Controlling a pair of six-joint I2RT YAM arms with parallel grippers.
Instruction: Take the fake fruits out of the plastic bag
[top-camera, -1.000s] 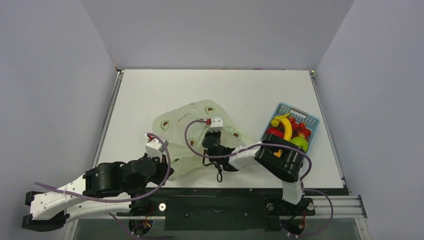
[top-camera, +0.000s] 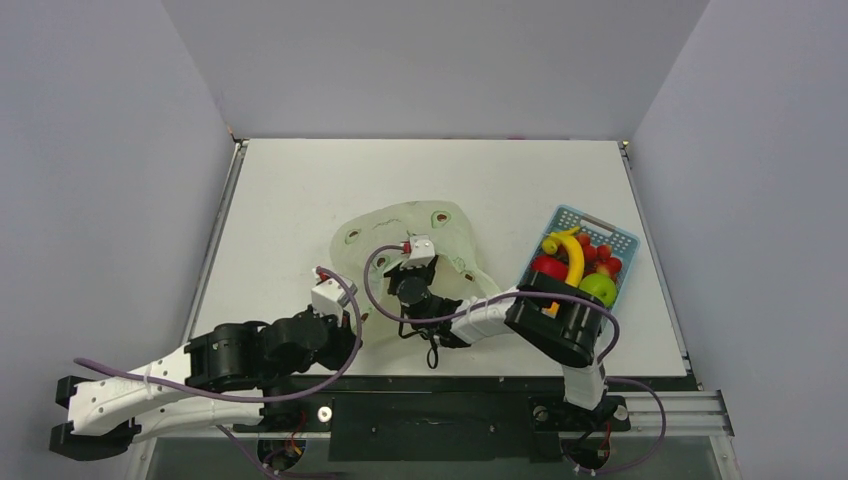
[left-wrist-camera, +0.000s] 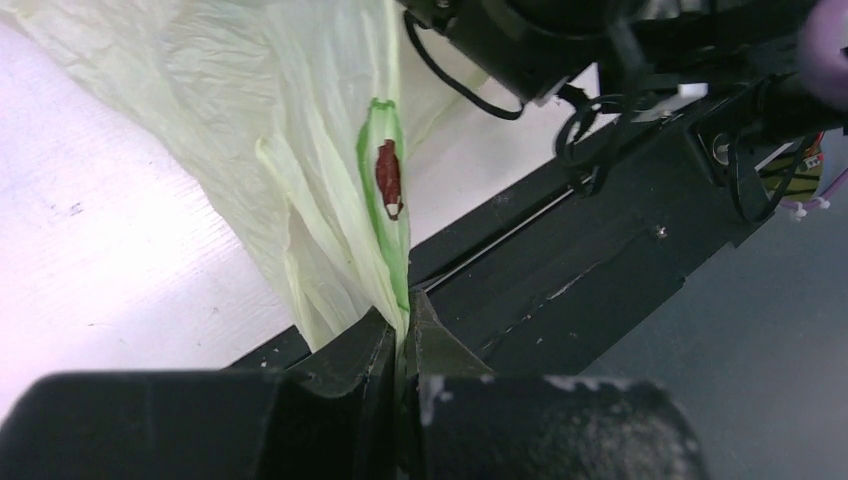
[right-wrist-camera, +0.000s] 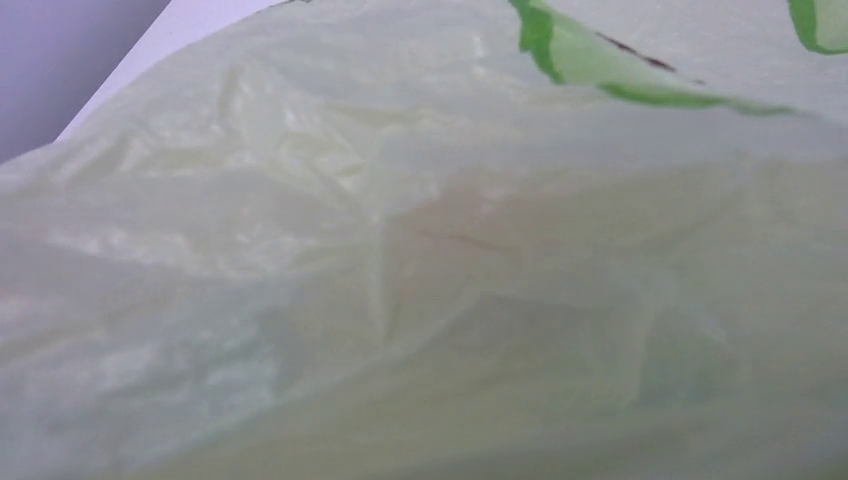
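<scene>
A pale green, see-through plastic bag (top-camera: 400, 222) with avocado prints lies crumpled mid-table. My left gripper is shut on a gathered fold of its edge; in the left wrist view the film runs down between the two black fingertips. My right gripper (top-camera: 398, 278) reaches in at the bag's near side. Film (right-wrist-camera: 300, 200) fills almost the whole right wrist view, hiding the right fingers, so their opening does not show. A faint pinkish patch (right-wrist-camera: 480, 215) shows through the plastic; what it is cannot be told.
A light blue basket (top-camera: 628, 242) at the right holds a banana (top-camera: 575, 260), a green apple (top-camera: 599, 288), a red fruit (top-camera: 549, 266) and several small red ones. The right forearm (top-camera: 555, 320) passes over its near end. Bare table (top-camera: 350, 170) lies behind the bag.
My left gripper has shifted right, pulling the bag edge along. The right gripper went slightly left. The bag's left side has drawn rightward.
</scene>
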